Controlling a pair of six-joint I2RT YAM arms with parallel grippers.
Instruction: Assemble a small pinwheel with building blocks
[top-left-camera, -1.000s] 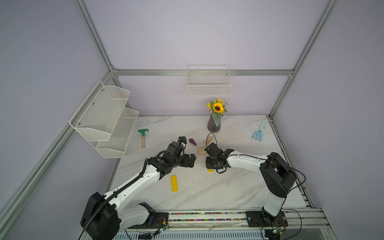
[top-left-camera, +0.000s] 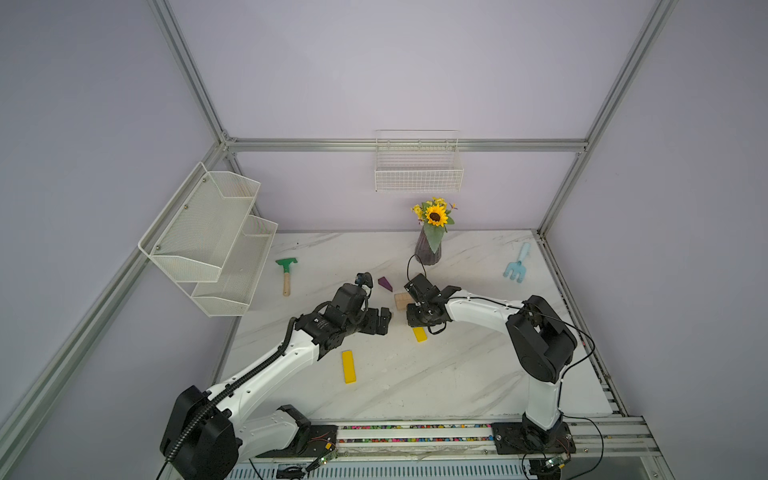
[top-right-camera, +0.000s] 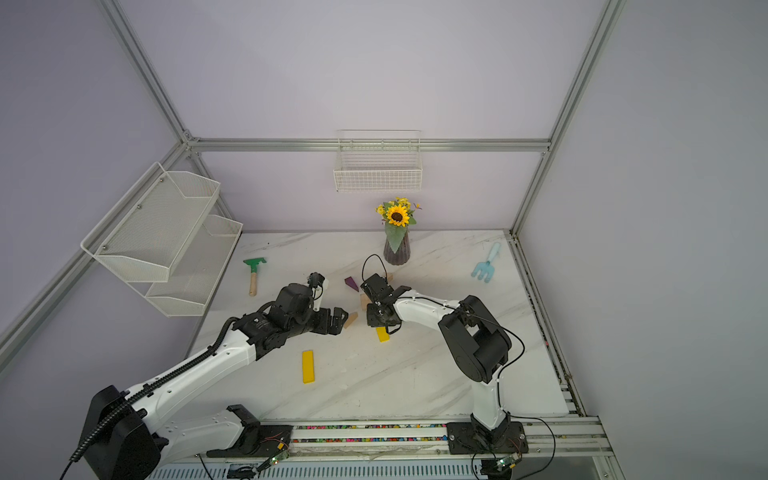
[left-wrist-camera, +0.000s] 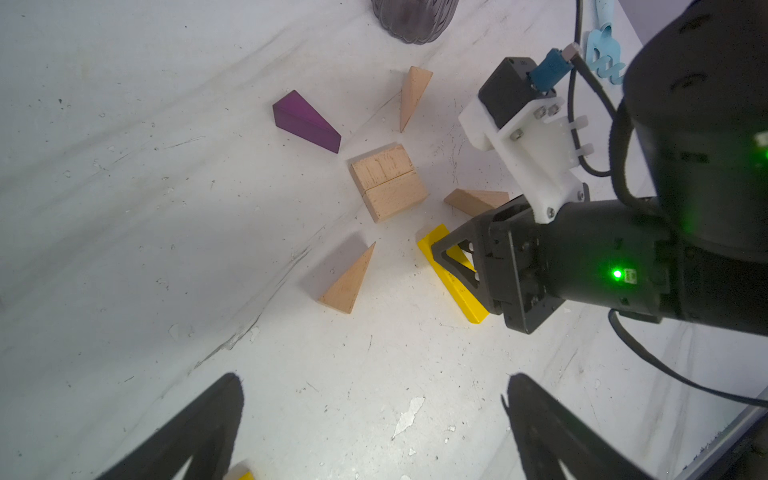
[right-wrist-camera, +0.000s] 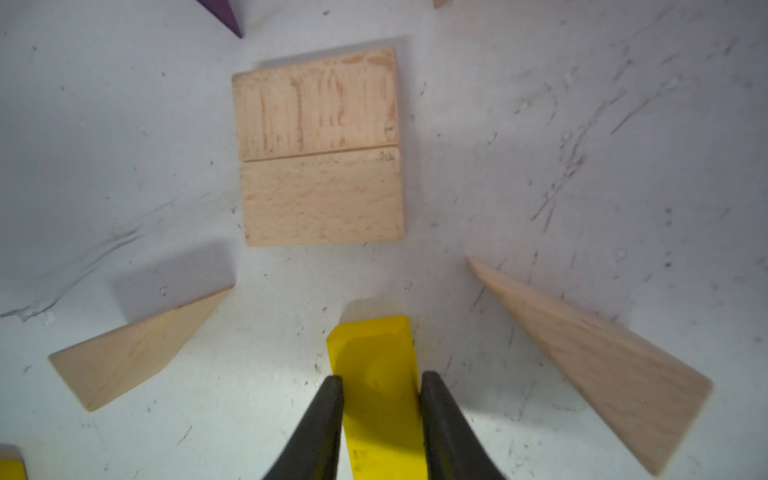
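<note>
My right gripper is shut on a yellow block (right-wrist-camera: 373, 344), fingers at its two sides. Whether the block touches the table, I cannot tell. Beyond its far end lie two wooden blocks (right-wrist-camera: 321, 148) side by side, apart from it. Wooden wedges flank it: one at the left (right-wrist-camera: 144, 348), one at the right (right-wrist-camera: 592, 360). Another wooden wedge (left-wrist-camera: 414, 96) lies farther back, and a purple wedge (left-wrist-camera: 306, 120) to the back left. My left gripper hangs open and empty, left of the pieces. A second yellow block (top-left-camera: 349, 366) lies nearer the front.
A vase of sunflowers (top-left-camera: 429, 246) stands at the back. The green-headed tool (top-left-camera: 286, 276) lies at the back left, a light blue fork (top-left-camera: 516, 268) at the back right. Both grippers are close together mid-table; the front middle (top-left-camera: 432, 384) is bare.
The right gripper has moved a little toward the back and left, and more of the yellow block shows below it. The left arm has stayed still.
</note>
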